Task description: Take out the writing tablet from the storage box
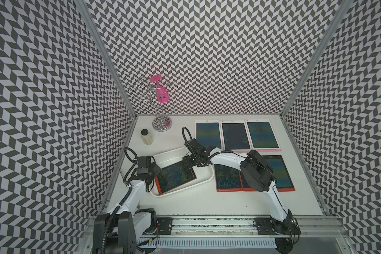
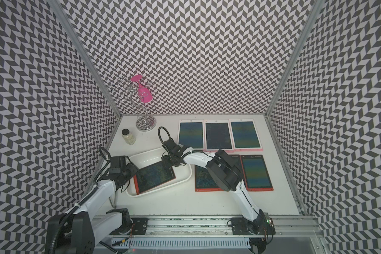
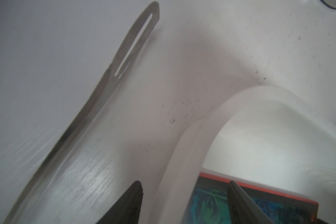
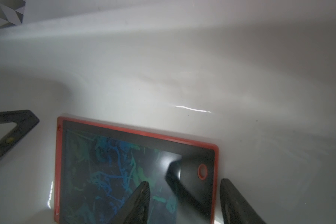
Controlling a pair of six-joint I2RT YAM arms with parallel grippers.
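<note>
The writing tablet [image 1: 175,177], dark-screened with a red rim, lies at a slant in the white storage box [image 1: 166,158]. My right gripper is open at the tablet's right end; one finger [image 4: 138,203] is over the screen and the other just outside the red edge. At the box's left end, my left gripper stands open too. The box wall passes between its fingers, one on the outer side and one over the tablet's corner. Whether either touches the tablet cannot be seen.
Red-rimmed tablets [image 1: 228,177] lie right of the box under my right arm, with pink-and-white tablets [image 1: 235,135] behind. A jar [image 1: 146,136] and a metal stand with a pink glass [image 1: 161,94] are at back left. The front table strip is clear.
</note>
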